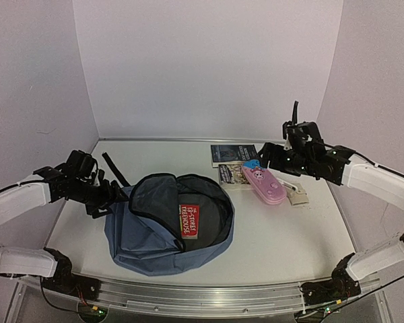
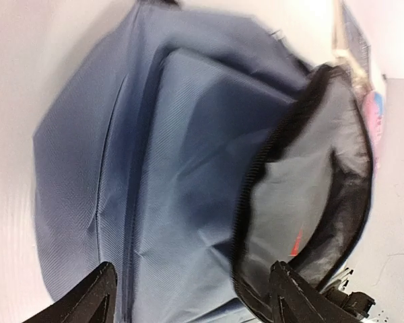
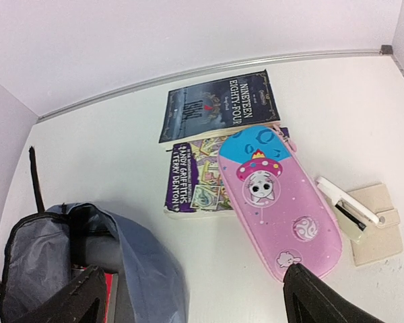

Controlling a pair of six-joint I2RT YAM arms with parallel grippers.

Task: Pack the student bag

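A blue-grey student bag (image 1: 168, 259) lies open on the table, left of centre. Inside it rests a red book (image 1: 190, 220) titled "13-Storey Treehouse". My left gripper (image 1: 109, 202) is at the bag's left side, its fingers (image 2: 94, 294) wide apart above the fabric and holding nothing. Over by the pink pencil case (image 3: 281, 208) hovers my right gripper (image 1: 266, 158), also open and empty. That case lies partly across a colourful book (image 3: 195, 176), behind which is the dark "Nineteen Eighty-Four" book (image 3: 215, 104).
A white object with a clear part (image 3: 350, 208) lies on a beige pouch (image 3: 382, 235), right of the pencil case. A black strap (image 1: 115, 169) sticks out behind the bag. The front right of the table (image 1: 289, 242) is bare.
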